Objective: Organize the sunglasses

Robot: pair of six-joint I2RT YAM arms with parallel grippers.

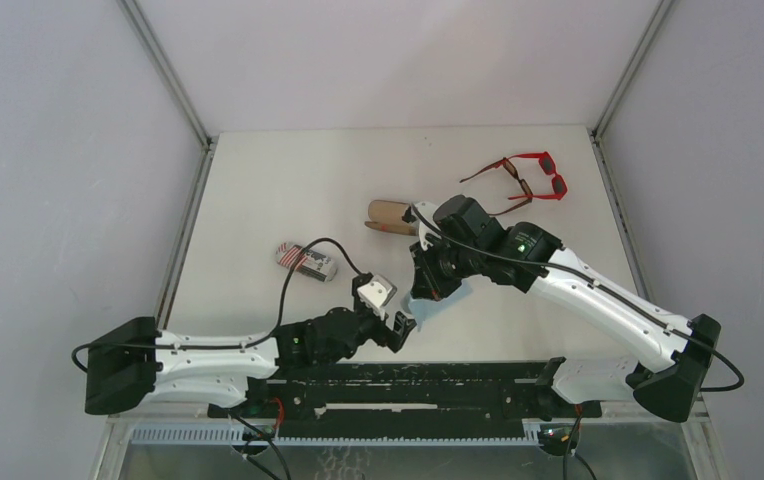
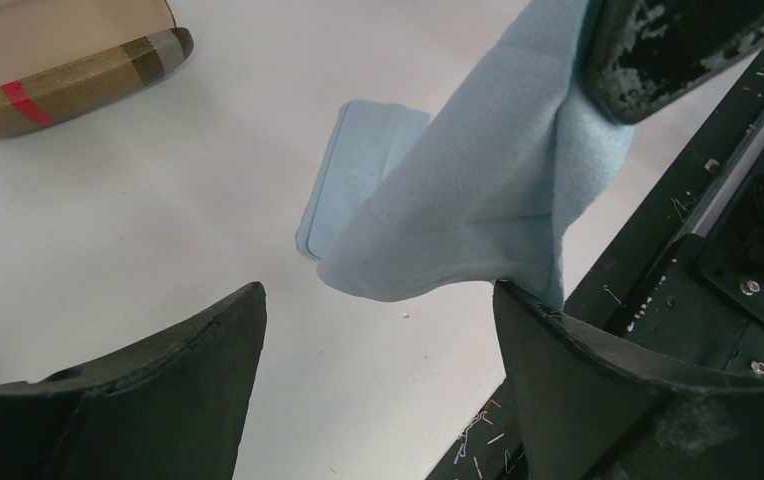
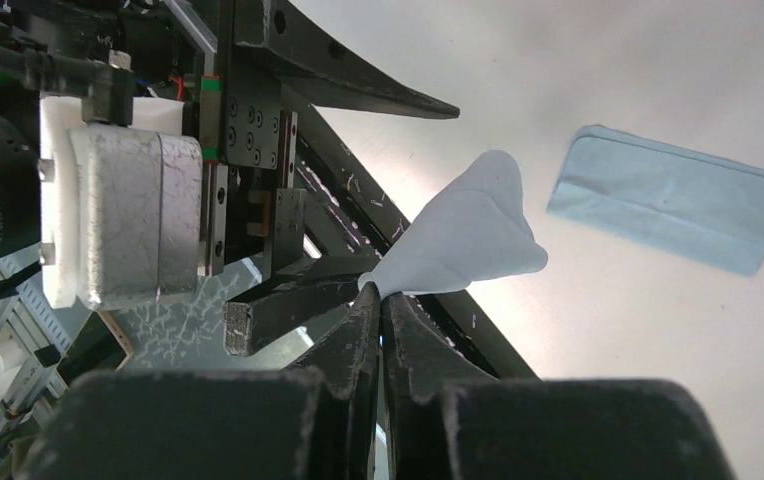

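My right gripper is shut on a pale blue cloth [image 3: 463, 230], pinched at its fingertips and hanging out in front. My left gripper is open just before that cloth [image 2: 468, 200], nothing clearly between its fingers. A second folded blue cloth [image 3: 668, 195] lies on the table beneath. Two pairs of sunglasses, one red [image 1: 558, 185], one brown [image 1: 508, 168], lie overlapping at the back right. A tan glasses case [image 1: 388, 212] sits open at the middle; a striped flag-pattern case [image 1: 308, 262] lies left of it.
The white table [image 1: 288, 170] is clear at the back left. Its dark front rail [image 2: 648, 220] runs close below both grippers. Walls enclose the sides and back.
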